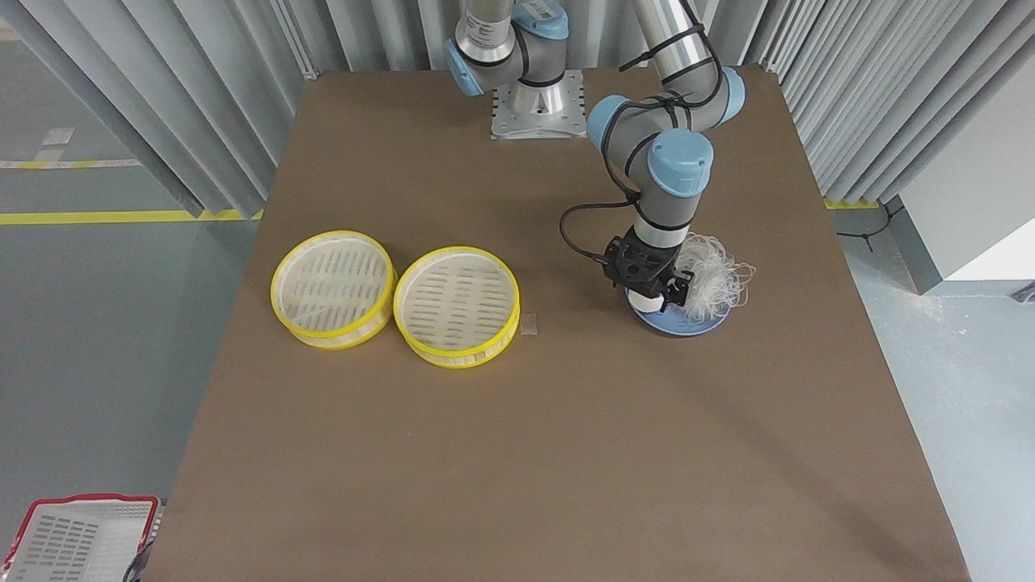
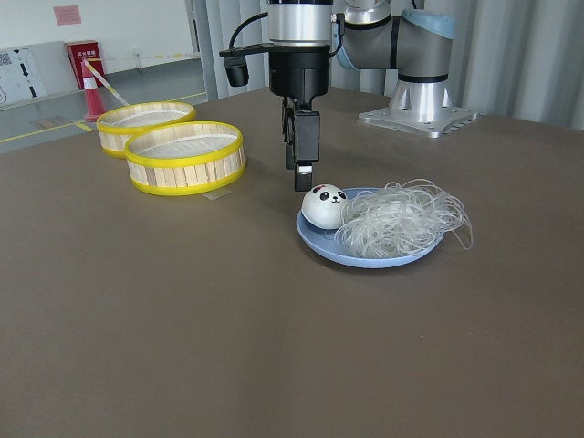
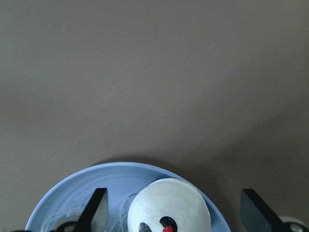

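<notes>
A white panda-faced ball [image 2: 324, 206] [image 3: 168, 204] sits on a blue plate [image 2: 343, 258] [image 3: 71, 186] beside a tangle of translucent white strands [image 2: 401, 222] [image 1: 711, 276]. My gripper hangs just over the ball; in the wrist view its two fingers stand apart, open, on either side of the ball with nothing held. In the camera front view the gripper mostly hides the ball, and in the camera left view its tip is beside the ball's upper left.
Two yellow-rimmed round steamer baskets [image 1: 456, 301] [image 1: 331, 285] stand to the left on the brown table [image 1: 582, 456]. The table's front half is clear. The arm's base is at the back edge.
</notes>
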